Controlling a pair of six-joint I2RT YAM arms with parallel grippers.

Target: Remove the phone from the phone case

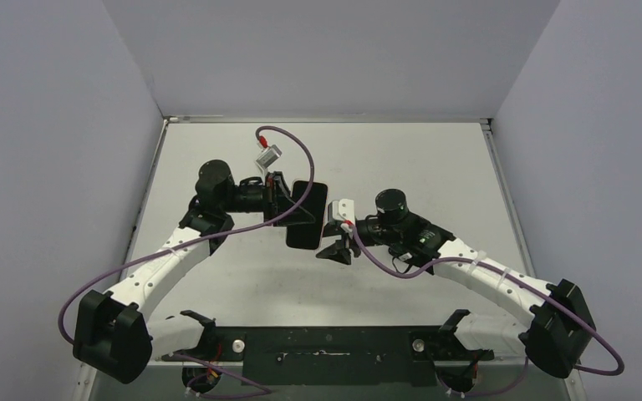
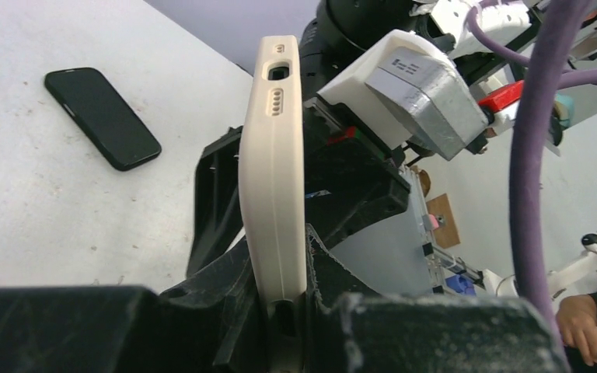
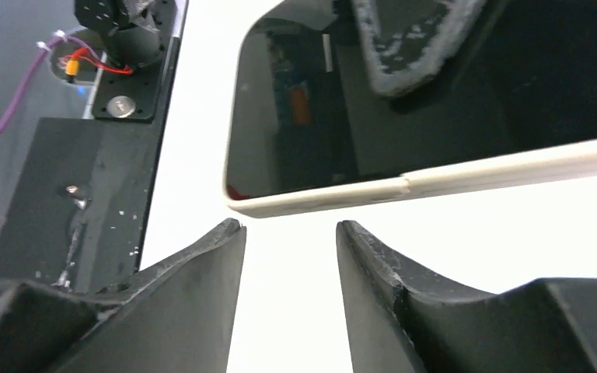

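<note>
My left gripper is shut on a phone with its beige case (image 2: pixel 274 179), held up above the table; the case's end, with its port opening, faces the left wrist camera. In the top view the phone's black screen (image 1: pixel 303 238) faces up. Seen from the right wrist, the phone (image 3: pixel 299 132) sits inside the case's rim (image 3: pixel 319 199), and a left fingertip (image 3: pixel 416 47) is over the screen. My right gripper stands open just outside the rim near one corner, with nothing between its fingers. The case's back is hidden.
A second dark phone (image 2: pixel 102 118) lies flat on the white table (image 2: pixel 31 217), partly hidden by the right arm in the top view. Purple cables (image 1: pixel 217 233) loop over both arms. The back of the table is clear.
</note>
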